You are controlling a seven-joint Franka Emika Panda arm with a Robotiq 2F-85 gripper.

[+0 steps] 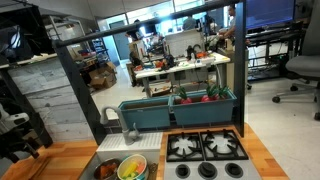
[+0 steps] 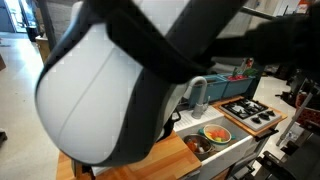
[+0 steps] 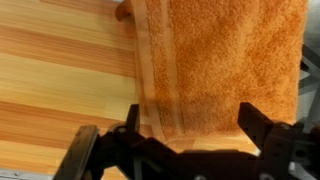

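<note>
An orange cloth (image 3: 225,65) with a striped hem lies on the wooden counter (image 3: 65,75) in the wrist view. My gripper is open above the cloth's near part, its two fingers apart. Nothing is held between them. The left fingertip (image 3: 131,118) shows close to the hem, while the right one overlaps the cloth's near right corner. Whether either finger touches the cloth, I cannot tell. At the left edge of exterior view 1, the dark gripper hangs low over the wood. In exterior view 2 the large white arm (image 2: 100,90) hides the area around the gripper.
Right of the wooden surface is a sink with a faucet (image 1: 112,118), a pot (image 1: 107,169) and a colorful bowl (image 1: 132,166). Farther right stands the stove (image 1: 205,146). Blue-green bins (image 1: 145,112) line the back.
</note>
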